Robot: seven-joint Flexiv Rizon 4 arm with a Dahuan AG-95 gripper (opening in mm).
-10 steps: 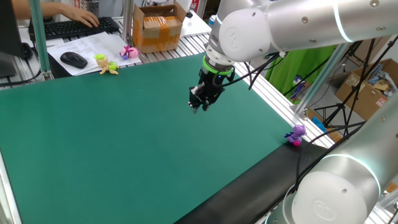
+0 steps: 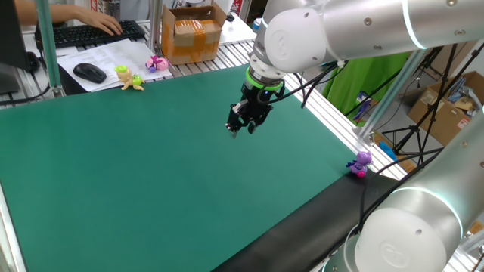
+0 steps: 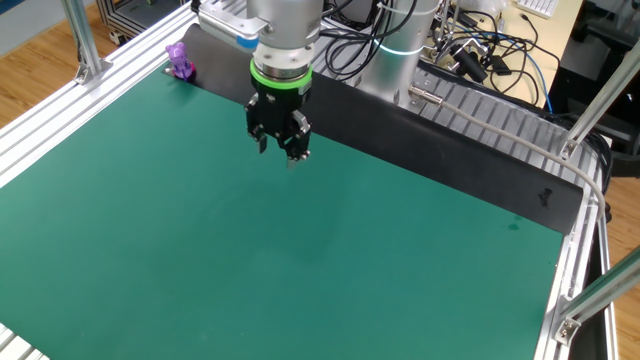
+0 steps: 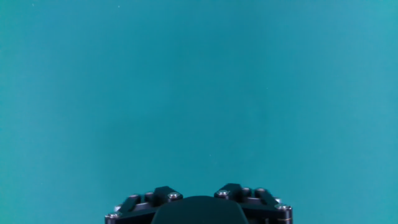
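Above the green table mat point(image 2: 136, 174), my black gripper point(image 2: 243, 131) hangs pointing down, its fingers apart and the space between them empty. From the other side, in exterior view 2, the same gripper point(image 3: 278, 154) also shows a gap between its fingertips. Along the lower edge of the wrist view the fingers point(image 4: 166, 193) stand spread, with only bare mat beyond them. A purple toy figure point(image 2: 360, 164) rests at the mat's corner by the black strip, well away from the gripper.
A yellow-green toy point(image 2: 129, 78) and a pink toy point(image 2: 156, 64) sit at the far edge, near a mouse point(image 2: 90, 72) and a cardboard box point(image 2: 193, 34). A person's hand point(image 2: 102, 21) rests on the keyboard. Most of the mat is clear.
My fingers are spread wider than about a second ago. The arm and toys have stayed in place.
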